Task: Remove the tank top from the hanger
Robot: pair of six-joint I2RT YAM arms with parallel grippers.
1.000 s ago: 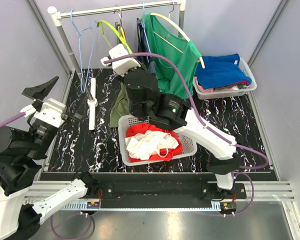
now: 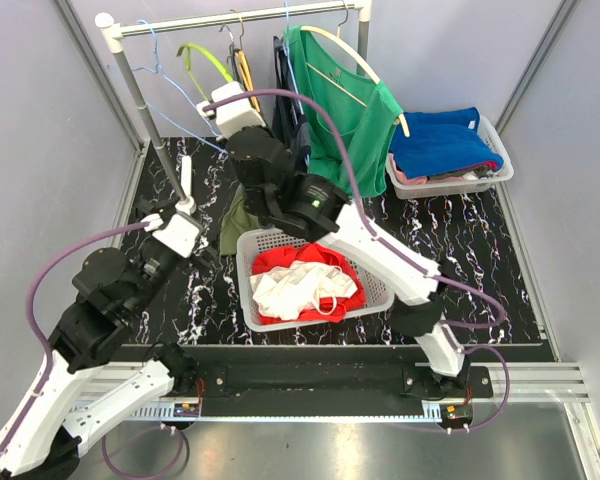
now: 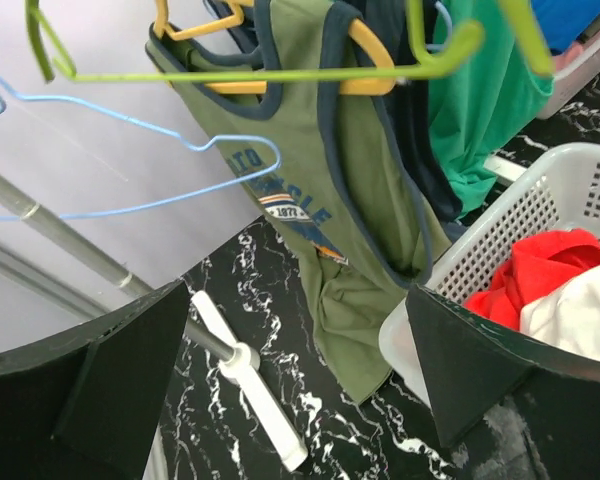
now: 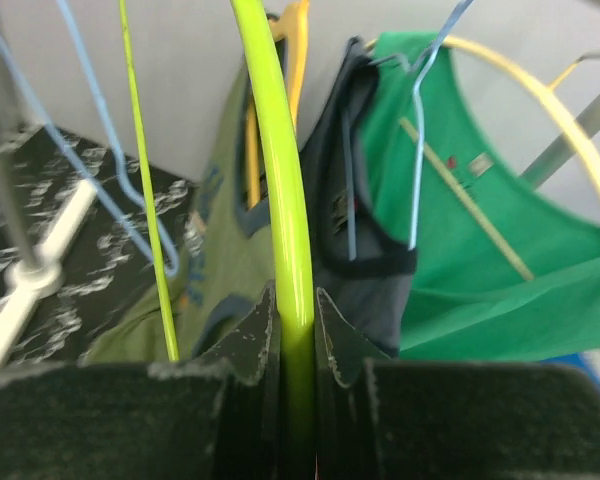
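A bright green hanger (image 4: 286,170) is held in my right gripper, whose dark fingers are shut on its bar. No garment shows on this hanger, which also crosses the top of the left wrist view. My left gripper stands open, with nothing between its fingers, left of the basket and below the hanging clothes. An olive tank top (image 3: 305,105) with dark trim hangs on a yellow hanger (image 3: 365,45). In the basket a white garment (image 2: 295,290) lies crumpled on red cloth (image 2: 270,258).
An empty blue hanger (image 3: 130,122) hangs by the rack's left post (image 3: 100,265). Right of the olive top hang a navy garment (image 4: 365,285) and a green garment (image 2: 340,130). The grey basket (image 2: 380,295) stands centrally; another basket (image 2: 485,183) with folded clothes is at back right.
My left gripper has come right and lower. The right gripper went left with the green hanger, which has changed its tilt. The blue hanger has swung right.
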